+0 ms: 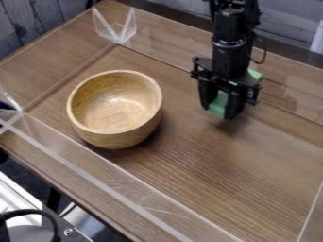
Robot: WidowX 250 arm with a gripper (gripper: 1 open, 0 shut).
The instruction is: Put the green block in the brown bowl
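Observation:
The brown bowl (115,82) stands left of centre on the wooden table, with nothing visible inside it. My gripper (225,108) points downward at the upper right, well to the right of the bowl and low over the table. The green block (218,105) shows at the dark fingers, partly covered by them. Whether the fingers are closed on it, or whether it touches the table, I cannot tell.
A small pale green patch (256,74) shows behind the arm. Clear edging runs along the table's left side, with dark cables (32,219) at the lower left. The table's front and right areas are bare.

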